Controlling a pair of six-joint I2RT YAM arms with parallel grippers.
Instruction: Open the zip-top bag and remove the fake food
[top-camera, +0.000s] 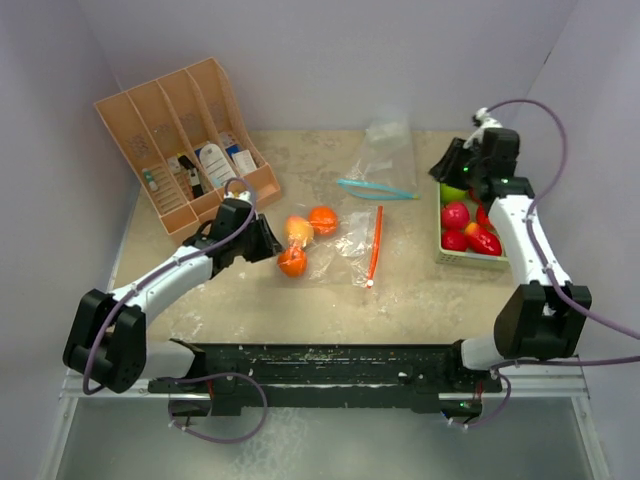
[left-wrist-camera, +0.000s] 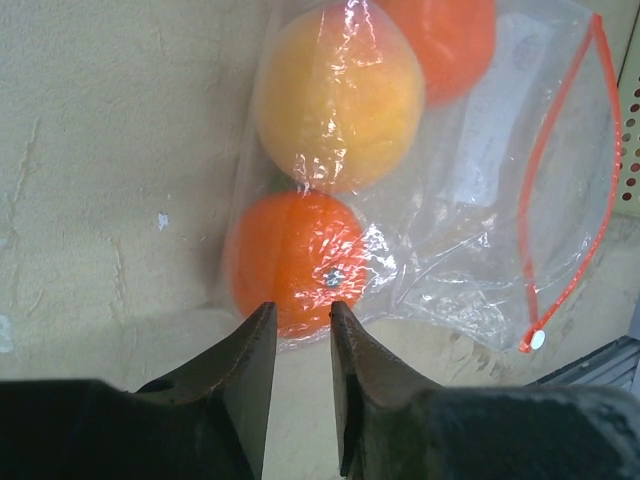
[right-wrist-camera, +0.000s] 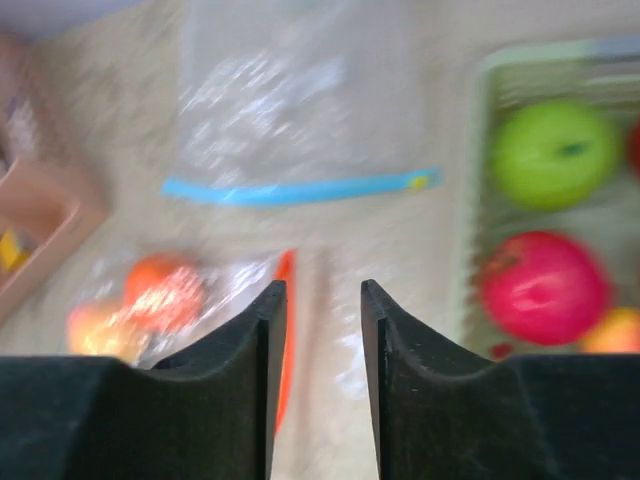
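A clear bag (top-camera: 350, 250) with an orange zip lies mid-table, holding two orange balls (left-wrist-camera: 300, 265) and a peach-coloured one (left-wrist-camera: 340, 100). My left gripper is over the bag's left end near the lower orange ball, slightly open, nothing visible between its fingers. My right gripper (top-camera: 440, 172) hangs above the left side of the green bin (top-camera: 473, 257), part open and empty in the blurred right wrist view. The bin holds fake food, including a green apple (right-wrist-camera: 555, 155) and a red fruit (right-wrist-camera: 545, 285).
An empty bag with a blue zip (top-camera: 385, 155) lies at the back. A wooden divided organiser (top-camera: 185, 215) with stationery stands at the back left. The front of the table is clear.
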